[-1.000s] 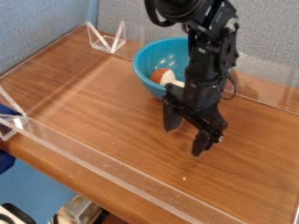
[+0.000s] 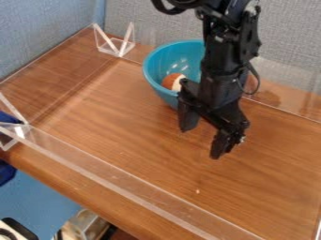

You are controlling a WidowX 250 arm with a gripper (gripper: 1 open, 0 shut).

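The black robot gripper (image 2: 204,133) hangs over the wooden table (image 2: 150,187) in front of the bowl, its two fingers spread open with nothing visible between them. Behind it sits a light-blue bowl (image 2: 158,63), partly hidden by the arm, with an orange and white round object (image 2: 172,81) inside it.
Clear triangular stands sit at the back left (image 2: 111,45) and left edge (image 2: 13,130). A dark blue item (image 2: 7,118) is at the far left. Clear panels run along the table's edges. The middle and front of the table are clear.
The arm and gripper have shifted very slightly; the bowl and its contents look unchanged.
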